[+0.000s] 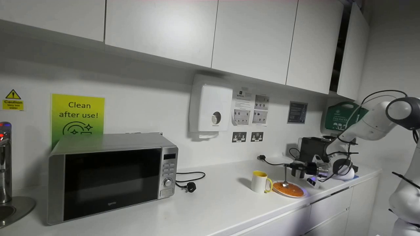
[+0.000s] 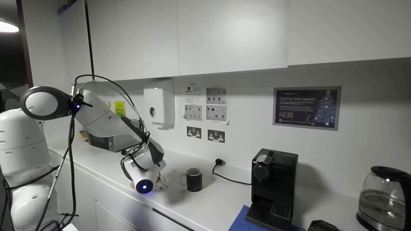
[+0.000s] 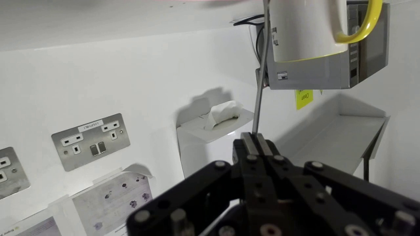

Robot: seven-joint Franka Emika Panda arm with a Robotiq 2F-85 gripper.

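Note:
Pinched between my fingertips is the thin metal handle of a spoon (image 3: 260, 92); my gripper is shut on it. In exterior view 1 the spoon (image 1: 285, 176) hangs upright from the gripper (image 1: 287, 165), its bowl end down at the orange contents of a white-rimmed plate (image 1: 306, 193). Whether the bowl touches the orange layer or sinks into it is hard to tell. Beside the plate, to its left, stands a white mug (image 1: 258, 183) with a yellow inside and handle. The arm hides the gripper and most of the plate in exterior view 2.
A microwave (image 1: 112, 177) occupies the counter's left part, its plug (image 1: 191, 186) lying nearby. Behind the arm is a black coffee machine (image 2: 274, 188), with a glass kettle (image 2: 381, 196) farther right. Bare counter (image 1: 220, 196) lies between microwave and mug.

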